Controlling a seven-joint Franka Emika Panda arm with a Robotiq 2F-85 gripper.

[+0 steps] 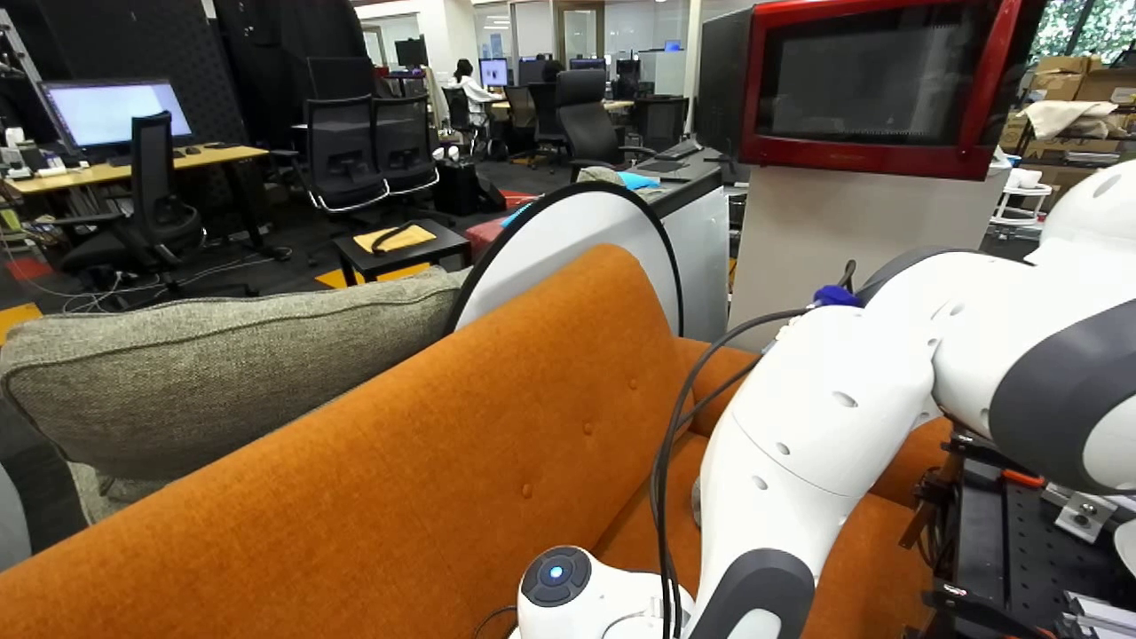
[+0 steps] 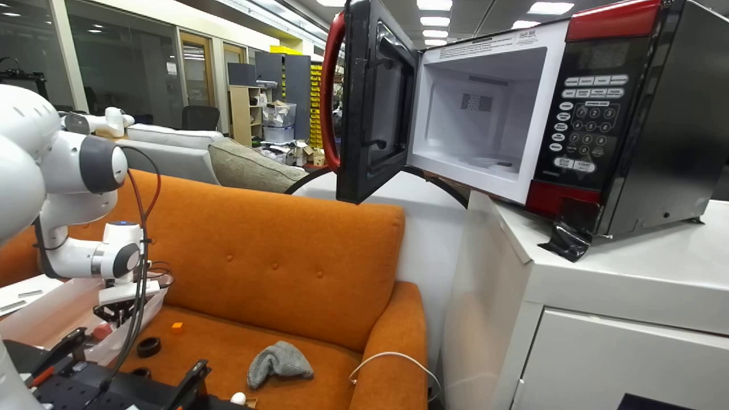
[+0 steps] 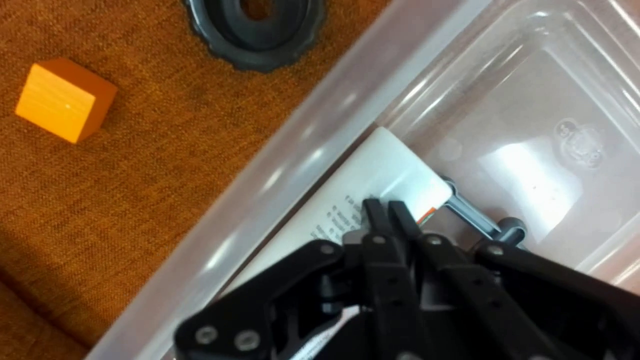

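In the wrist view my gripper is shut, its two fingertips close together with nothing showing between them. It points down into a clear plastic bin (image 3: 264, 174), above a white bottle or tube (image 3: 360, 192) with printed text that lies along the bin's wall. Beside the bottle is a grey plastic piece (image 3: 474, 213), partly covered by the gripper. Whether the fingertips touch the bottle I cannot tell. Exterior view 2 has the bin (image 2: 51, 318) at the left of the orange couch, with the gripper (image 2: 113, 315) low over it; exterior view 1 does not show the fingers.
An orange block (image 3: 60, 99) and a black ring-shaped part (image 3: 258, 30) lie on the couch outside the bin. A grey cloth (image 2: 278, 363) rests farther along the seat. The microwave (image 2: 471, 102) has its door open. Bare bin floor shows at the wrist view's right.
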